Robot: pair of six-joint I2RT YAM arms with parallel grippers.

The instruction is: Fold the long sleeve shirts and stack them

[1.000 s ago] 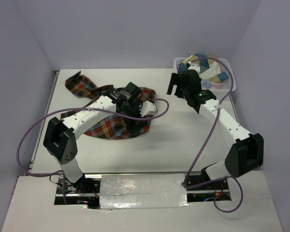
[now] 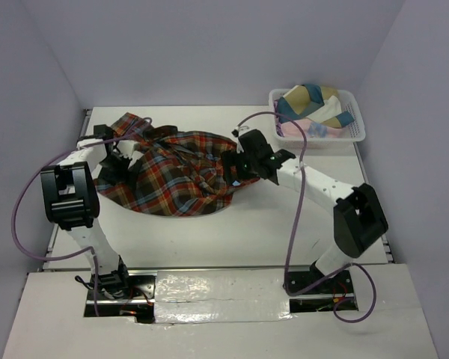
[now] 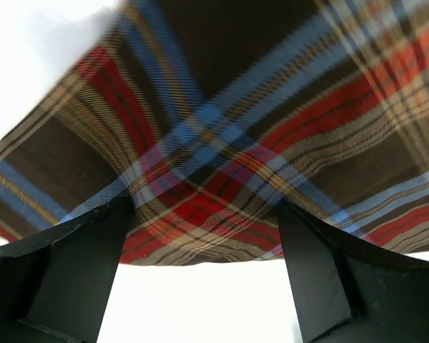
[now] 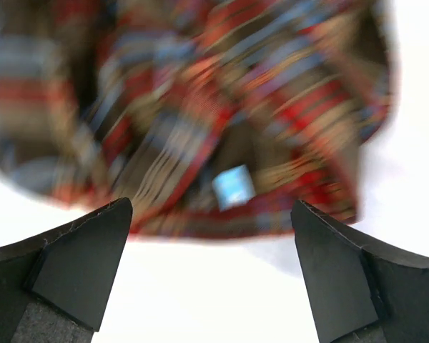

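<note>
A dark plaid shirt (image 2: pixel 172 183) with red, tan and blue stripes lies crumpled across the left and middle of the table. My left gripper (image 2: pixel 123 173) is low over the shirt's left end; in the left wrist view its fingers (image 3: pixel 79 264) stand apart at the cloth's (image 3: pixel 207 157) edge. On the right side, my right gripper (image 2: pixel 236 168) is by the shirt's right end, its fingers wide. The right wrist view is blurred and shows a light blue tag (image 4: pixel 233 187) on the cloth, ahead of the parted fingers (image 4: pixel 343 264).
A white basket (image 2: pixel 353 101) holding several folded cloths stands at the back right. The table (image 2: pixel 209 243) is bare along the front and at the right. Grey walls (image 2: pixel 224 52) close in the back and sides.
My left gripper has moved from the shirt's right part to its left end. The right gripper has moved left from near the basket to the shirt's right end.
</note>
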